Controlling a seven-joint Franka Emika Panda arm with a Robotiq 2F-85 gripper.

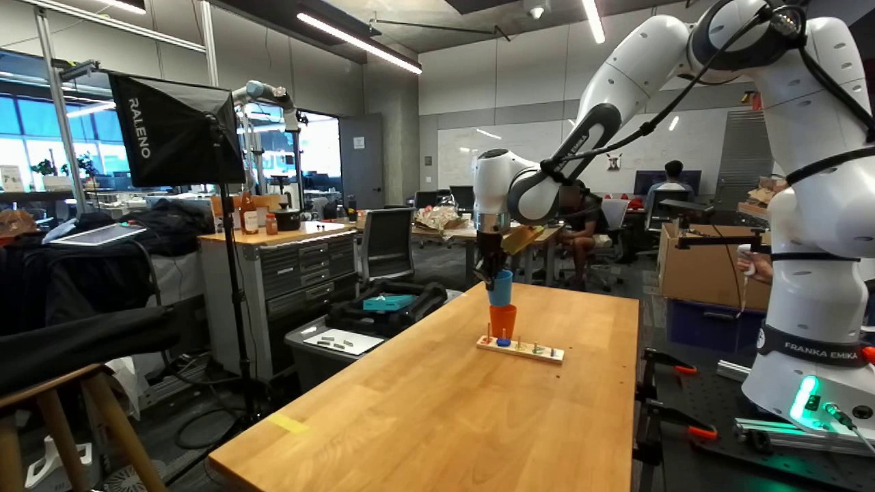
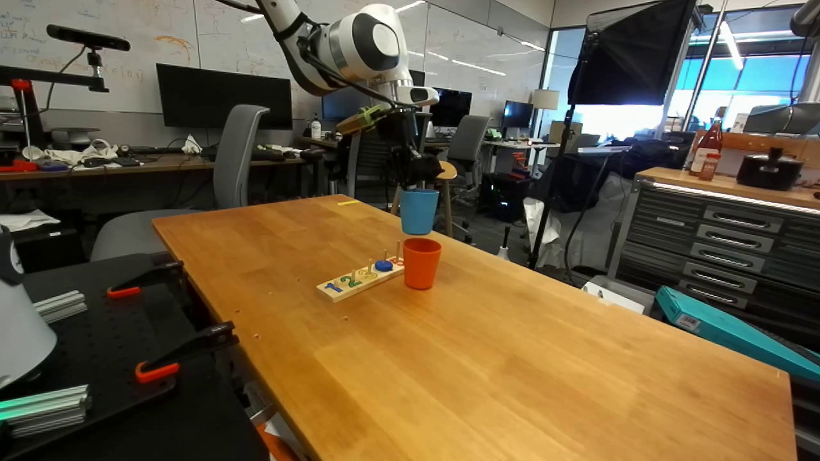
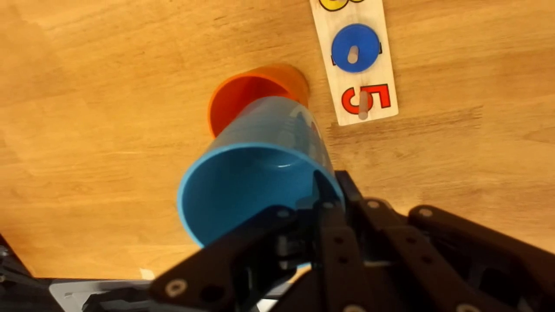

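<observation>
A blue cup hangs upright from my gripper, which is shut on the cup's rim with one finger inside and one outside. Below it an orange cup stands open side up on the table. In exterior view 2 the blue cup shows just above the orange rim, nearly in line with it, with a small gap between them. Exterior view 1 has the blue cup over the orange cup too. From the wrist, the blue cup covers part of the orange cup's mouth.
Right beside the orange cup lies a wooden number board with upright pegs and a blue disc on one peg. The rest of the wooden table is largely clear. Clamps line one edge.
</observation>
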